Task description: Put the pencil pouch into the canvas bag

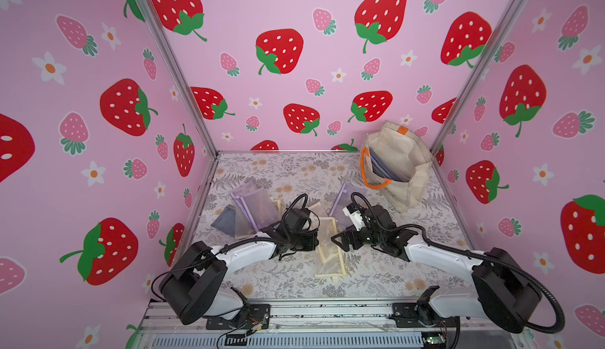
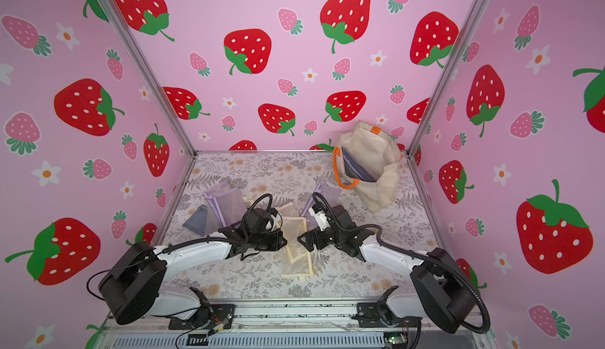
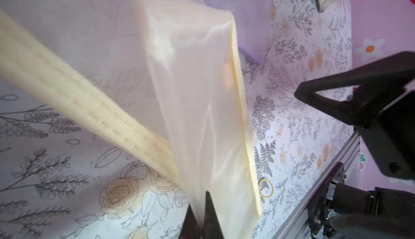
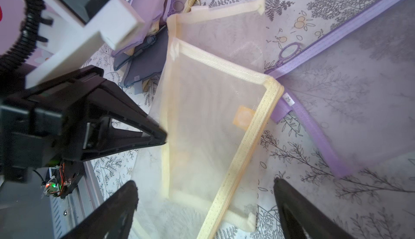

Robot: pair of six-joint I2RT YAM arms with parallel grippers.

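A sheer mesh pencil pouch (image 4: 207,109) with cream edging is lifted partly off the cloth in front, between my two arms. My left gripper (image 1: 314,240) is shut on its thin fabric; in the left wrist view the mesh gathers between the fingertips. Facing it from the right, my right gripper (image 1: 340,243) stands open, its dark fingers (image 4: 298,208) spread on either side of the pouch's lower part, holding nothing. The cream canvas bag (image 1: 421,163) with orange handles leans at the back right, mouth open, with blue-grey pouches inside.
A lilac mesh pouch (image 4: 367,87) lies flat just behind the right gripper. More lilac pouches (image 1: 255,207) and a blue one (image 1: 225,221) are heaped at the left. The back middle of the table (image 1: 296,171) is clear.
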